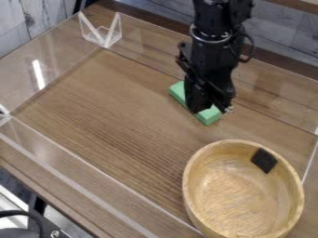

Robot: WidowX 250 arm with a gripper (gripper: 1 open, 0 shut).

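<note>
The black robot arm [218, 51] reaches down from the top centre to its gripper [196, 100], which hangs over a green block [206, 115] lying on the wooden table. The fingertips are dark and overlap the block in this view, so whether they touch it or how they stand is hard to make out.
A large beige bowl [243, 209] with a black patch on its rim fills the lower right. A clear plastic V-shaped object [102, 33] stands at the back left. The left and middle of the table [99, 130] are clear. A wooden wall runs along the back right.
</note>
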